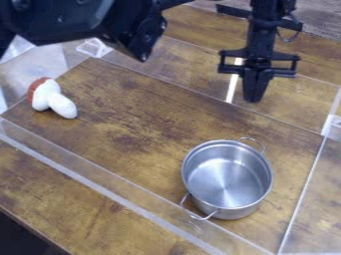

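My black gripper is at the upper right, above the back of the wooden table, its fingers pointing down; it looks shut, with nothing visible between them. A steel pot with two wire handles stands at the lower right, well in front of the gripper. A white toy with a red part, shaped like a mushroom, lies on its side at the left.
Clear plastic walls border the work area on several sides. The middle of the wooden table is bare. A large dark arm part overhangs the top left.
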